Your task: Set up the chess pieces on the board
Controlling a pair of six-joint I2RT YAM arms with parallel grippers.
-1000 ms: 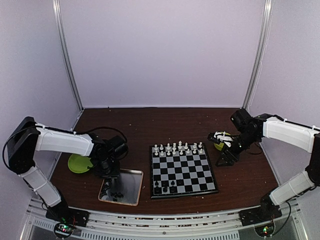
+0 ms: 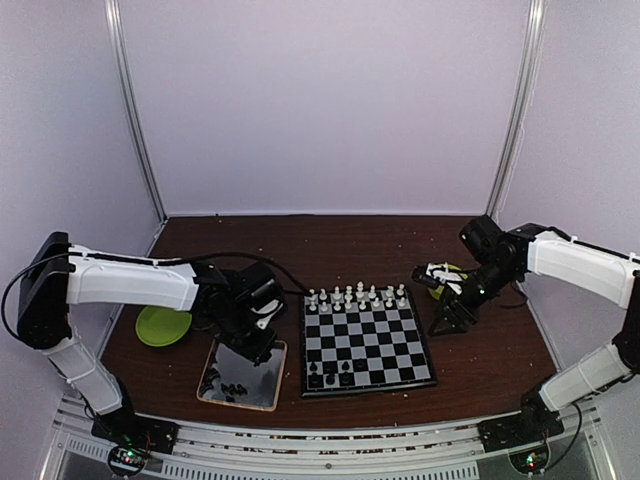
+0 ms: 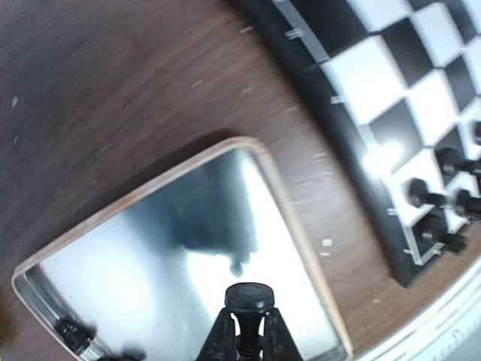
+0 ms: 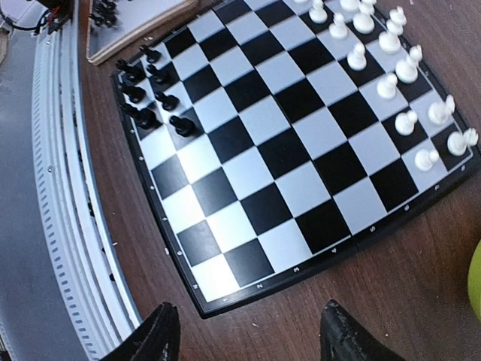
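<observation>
In the left wrist view a black chess piece (image 3: 249, 301) stands with its round end up, and my left gripper is shut on it above the metal tray (image 3: 173, 248). From above, that gripper (image 2: 262, 355) hangs over the tray's right part. The chessboard (image 2: 368, 350) bears white pieces (image 2: 335, 299) along its far side and several black pieces (image 4: 143, 116) in its near left corner. Beyond the board's right edge, over bare table, my right gripper stands open with nothing between its fingers.
More black pieces (image 2: 232, 390) lie in the tray. A green plate (image 2: 162, 326) sits at the left, and a yellow-green dish (image 2: 440, 288) is partly hidden behind my right arm. The strip between tray and board is free.
My left arm has swung right, from the tray's back left to its right part, with the black piece in its gripper. The right arm stays where it was.
</observation>
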